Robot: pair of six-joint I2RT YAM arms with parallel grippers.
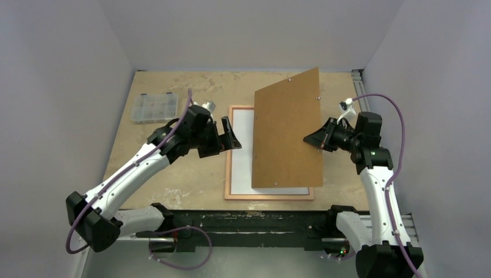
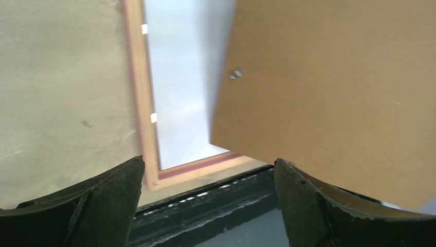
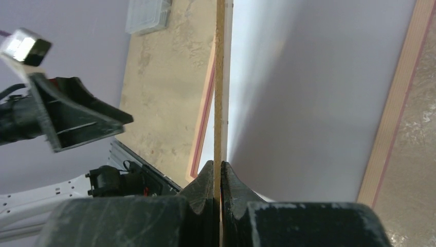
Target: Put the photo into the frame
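Observation:
A wooden picture frame [image 1: 230,179] lies flat on the table, its inside showing a white surface [image 1: 242,162]. Whether that white is the photo I cannot tell. Over the frame stands a tilted brown backing board [image 1: 286,133] with small metal fittings along its edges. My right gripper is shut on the board's right edge; the right wrist view shows the board edge-on between its fingers. My left gripper [image 1: 236,134] is apart from the board, over the frame's left side. In the left wrist view its fingers [image 2: 110,198] stand wide open with nothing between them.
A clear plastic compartment box [image 1: 155,108] sits at the table's back left. The table [image 1: 191,182] is bare right of the frame. A dark edge strip [image 1: 249,223] runs along the front, close to the frame.

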